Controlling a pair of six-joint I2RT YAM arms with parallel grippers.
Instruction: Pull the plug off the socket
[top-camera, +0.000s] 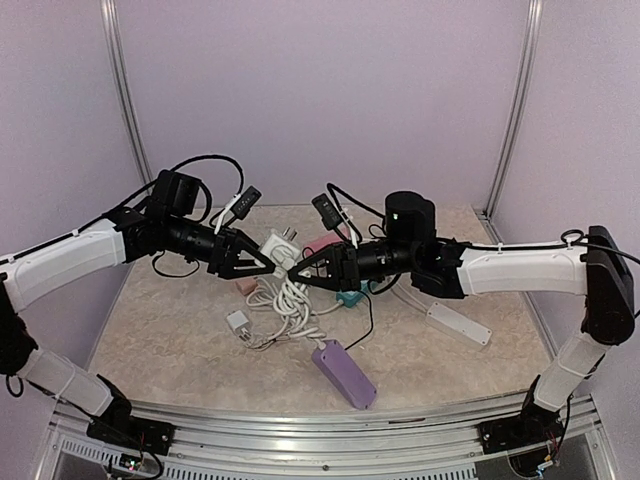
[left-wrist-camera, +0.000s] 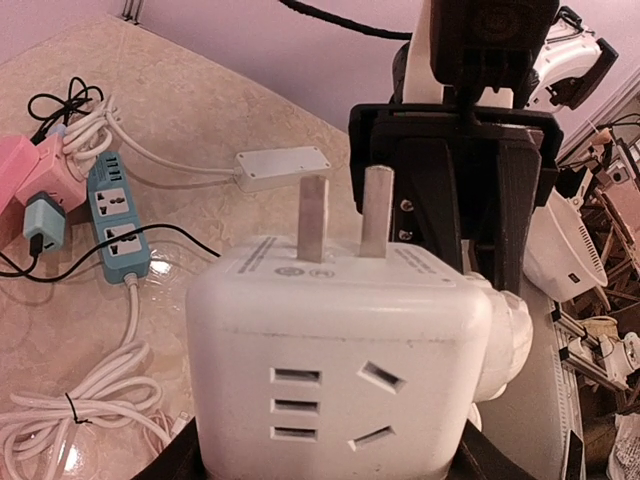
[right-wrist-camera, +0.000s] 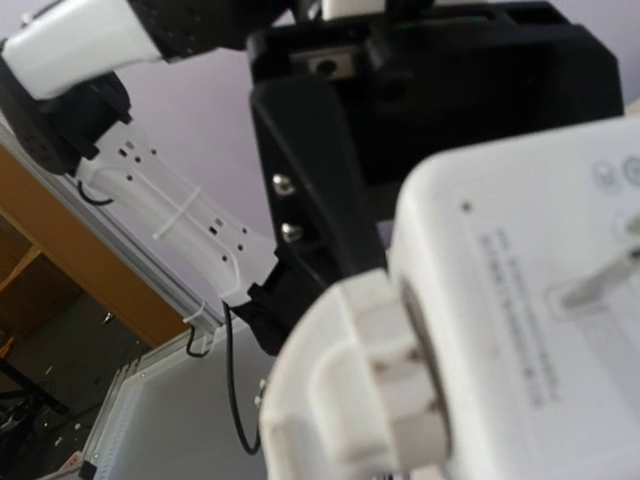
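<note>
A white cube socket (left-wrist-camera: 335, 350), with two metal prongs on top, is gripped by my left gripper (top-camera: 268, 262), whose fingers are shut on its lower part. The white plug (right-wrist-camera: 345, 385) stands at a side face of the socket in the right wrist view, a narrow dark gap showing between them. Whether its pins are still inside is hidden. My right gripper (top-camera: 298, 276) is shut on the plug, close beside the left one. A bundled white cable (top-camera: 292, 305) hangs below the grippers.
A purple power strip (top-camera: 345, 375) lies at the front on the cable's end. Around the table are a white strip (top-camera: 460, 324), a blue strip (left-wrist-camera: 118, 215), a pink block (left-wrist-camera: 58, 175) and a small white plug (top-camera: 238, 322). The front left is clear.
</note>
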